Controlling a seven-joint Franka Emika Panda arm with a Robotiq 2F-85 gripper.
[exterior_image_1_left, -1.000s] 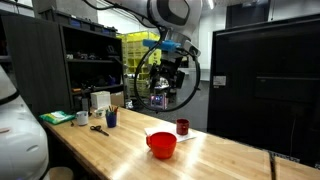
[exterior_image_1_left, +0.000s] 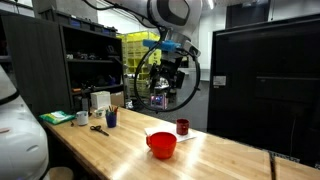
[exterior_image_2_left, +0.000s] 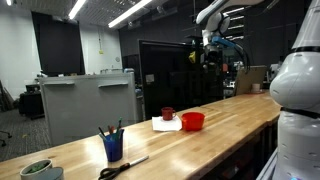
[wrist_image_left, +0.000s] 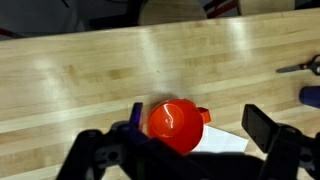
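Note:
A bright red cup (exterior_image_1_left: 162, 146) with a handle stands on the wooden table; in the wrist view, the red cup (wrist_image_left: 174, 125) is seen from above and looks empty. My gripper is open above it, its dark fingers spread to either side, with nothing between them. From the side, the gripper (exterior_image_1_left: 171, 88) hangs well clear of the cup. A darker red mug (exterior_image_1_left: 182, 127) stands farther back, beside a white sheet (exterior_image_2_left: 166, 124).
Scissors (exterior_image_2_left: 123, 168) and a blue pen cup (exterior_image_2_left: 113, 148) lie toward one end of the table, near a white mug (exterior_image_1_left: 82, 117) and a bowl (exterior_image_2_left: 38, 170). A dark strip (exterior_image_1_left: 272, 165) crosses the opposite end. Much of the tabletop is bare.
The arm and red cup look unmoved.

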